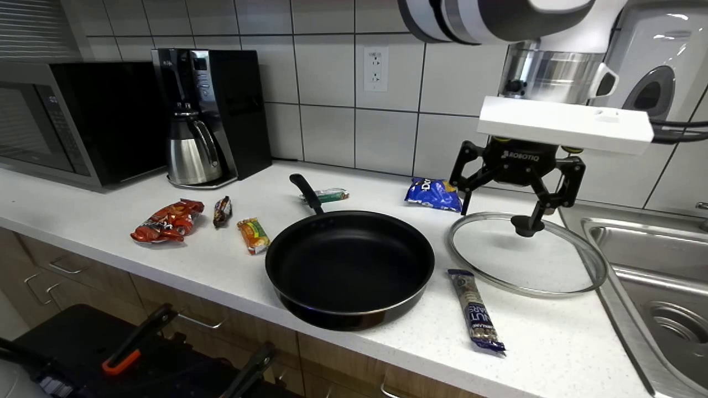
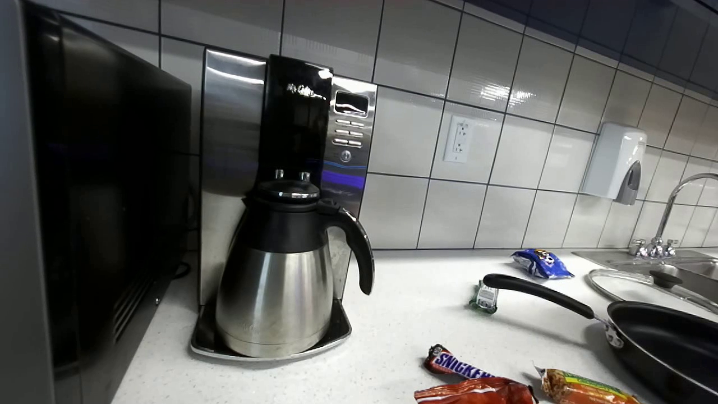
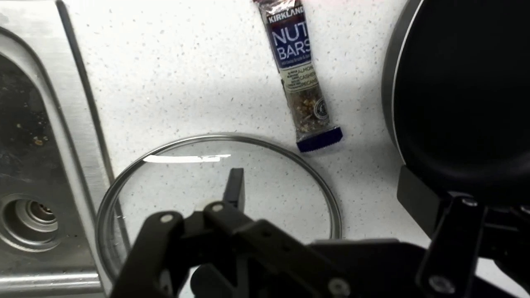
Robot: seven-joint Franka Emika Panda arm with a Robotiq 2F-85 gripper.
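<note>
My gripper [image 1: 501,215] stands open above the back part of the glass lid, nothing between its fingers. The clear glass lid [image 1: 511,265] with a steel rim lies on the counter beside the sink, its black knob [image 1: 527,226] upward. In exterior view 1, one fingertip overlaps the knob; whether they touch I cannot tell. The wrist view shows the lid [image 3: 278,191] beneath my spread fingers [image 3: 236,188], its knob partly hidden by the gripper's linkage. Left of the lid sits the empty black frying pan [image 1: 352,262], handle pointing back.
A nut bar [image 1: 474,312] lies in front of the lid, and a blue chip bag [image 1: 434,193] behind it. The sink [image 1: 654,265] borders the right. Several snacks, including a red bag [image 1: 168,221], lie left of the pan, near the coffee maker [image 1: 242,113].
</note>
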